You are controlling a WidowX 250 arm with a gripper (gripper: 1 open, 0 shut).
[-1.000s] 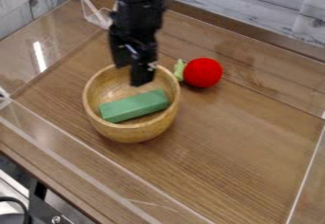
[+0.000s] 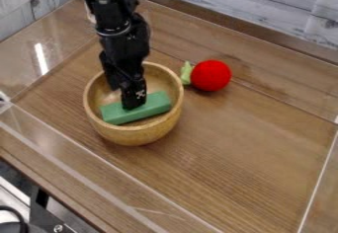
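Note:
My black gripper (image 2: 126,84) reaches down from the top left into a round tan wooden bowl (image 2: 133,133), its fingers open over a green block (image 2: 145,112) that lies in the bowl. Whether the fingertips touch the block is hard to tell.
A red ball-like object (image 2: 211,76) with a small pale green piece (image 2: 187,74) beside it sits right of the bowl. The wooden tabletop (image 2: 251,168) is clear on the right and at the front; its left edge is at the lower left.
My gripper has come down and to the left, into the bowl at the green block. The bowl, block and red object look nearly unmoved.

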